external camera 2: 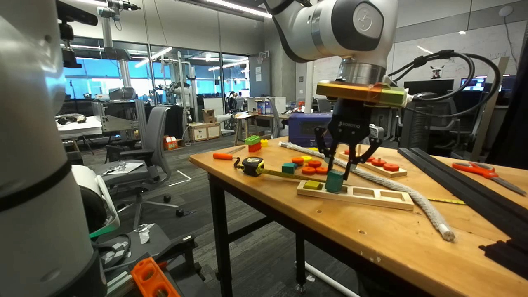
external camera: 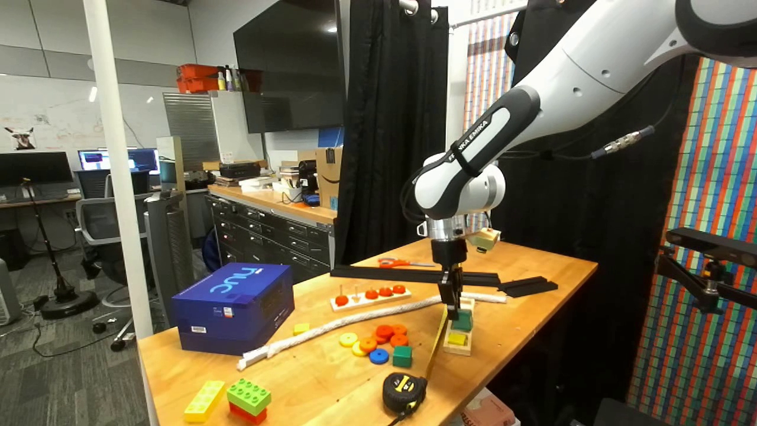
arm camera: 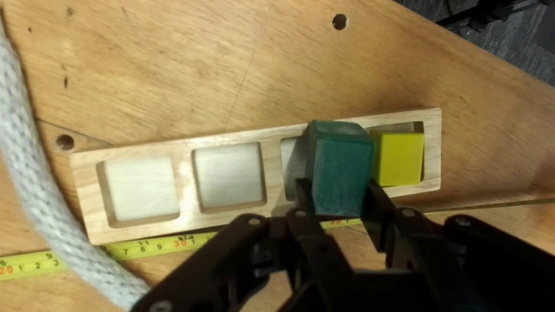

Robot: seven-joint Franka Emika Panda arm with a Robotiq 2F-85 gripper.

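Note:
Between the fingers of my gripper is a dark green block (arm camera: 343,169), gripped by its two sides. The block is over the second compartment from the yellow block's end of a wooden tray (arm camera: 223,210), and it looks slightly tilted. In exterior view 2 the green block (external camera 2: 334,181) stands at that compartment, its top above the tray rim; whether its bottom touches the floor is hidden. A yellow block (arm camera: 399,157) sits in the end compartment beside it. The other two compartments are empty.
A tape measure (external camera: 404,391) has its blade run out along the tray's side. A white rope (external camera 2: 396,185) lies close by. Another green block (external camera: 402,356) and several coloured discs (external camera: 384,332) rest nearby on the table.

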